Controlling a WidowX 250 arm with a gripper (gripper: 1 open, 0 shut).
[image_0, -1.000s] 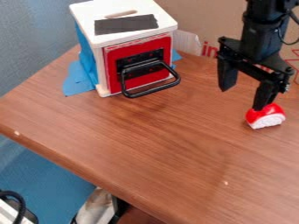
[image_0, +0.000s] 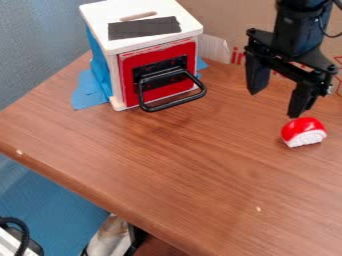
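Observation:
A black gripper (image_0: 278, 94) hangs at the upper right over the wooden table, its fingers spread apart with nothing visible between them. Below and right of it a red object with a white face (image_0: 303, 131) rests on the table, apart from the fingers. At the upper left stands a toy oven (image_0: 131, 34) with white top, red front door and a black handle sticking out at its lower front.
A blue sheet (image_0: 90, 93) lies under and beside the oven. The middle and front of the wooden table (image_0: 160, 170) are clear; its left edge drops to a blue floor area. A cardboard backdrop stands behind.
Compared with a second ago, the gripper is higher, clear above the red object. The oven and red object look unmoved.

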